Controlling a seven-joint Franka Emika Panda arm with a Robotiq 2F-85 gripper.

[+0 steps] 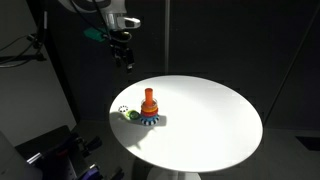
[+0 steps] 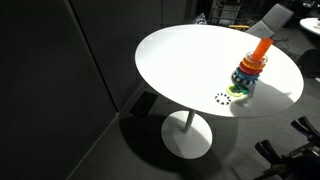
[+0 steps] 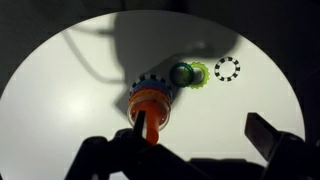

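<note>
Near one side of the round white table rises a stack of coloured rings [image 1: 150, 112] around an upright orange post [image 1: 149, 96]. Beside it, in the wrist view, lie a dark green ring [image 3: 181, 74], a lime green ring with a toothed edge [image 3: 199, 75] and a black-and-white ring [image 3: 228, 69]. My gripper is open, its fingers wide apart, above the table. In that view the left finger overlaps part of the orange post; no contact can be made out. Exterior view 2 shows dark clamp-like parts [image 2: 284, 138] at the lower right, apart from the stack.
Most of the white tabletop [image 1: 205, 115] is bare. Its rim curves close to the loose rings. A chair-like light object [image 2: 273, 22] stands beyond the table in exterior view 2.
</note>
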